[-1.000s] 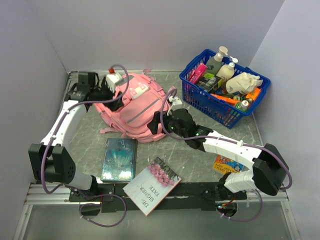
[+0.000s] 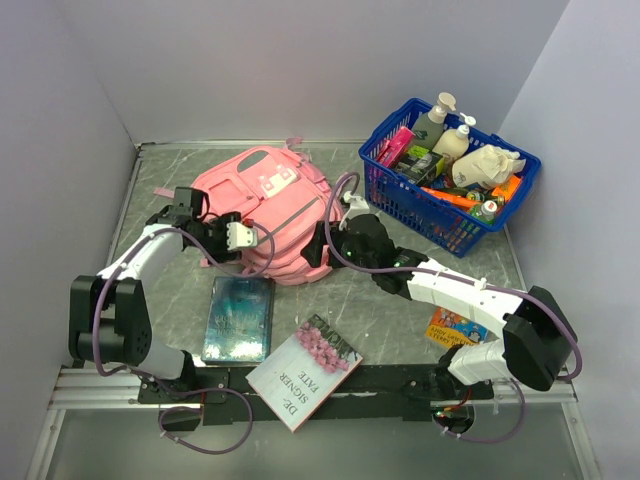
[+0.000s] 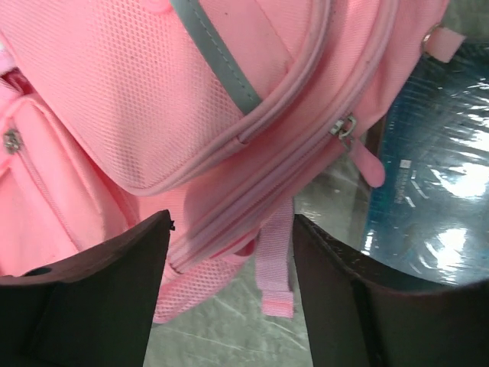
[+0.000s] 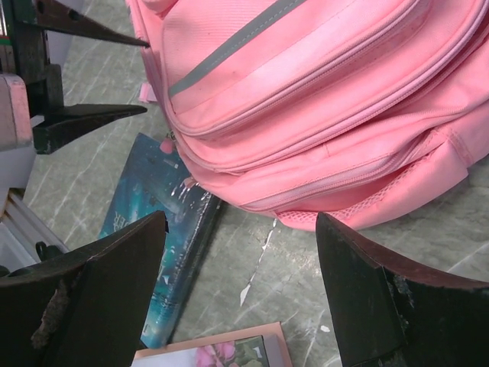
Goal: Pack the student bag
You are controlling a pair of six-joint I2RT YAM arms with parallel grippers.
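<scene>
A pink backpack [image 2: 285, 205] lies on the floor in the middle, its zipper pull [image 3: 367, 162] near the lower left corner. My left gripper is open over that corner, with the bag's edge and a pink strap [image 3: 275, 267] below and between its fingers. At the bag's front edge, my right gripper stands apart-jawed, nothing gripped. A dark teal book [image 2: 238, 320] lies in front of the bag, beside a white "Designer Fate" book [image 2: 304, 370] with pink flowers.
A blue basket [image 2: 415, 205] full of bottles and packets stands at the back right. An orange and blue book [image 2: 455, 328] lies partly under the right arm. Floor between bag and right arm is clear.
My left gripper has come down and toward the front, from above the bag to its lower left corner. The right gripper has barely shifted. The bag and books look unmoved.
</scene>
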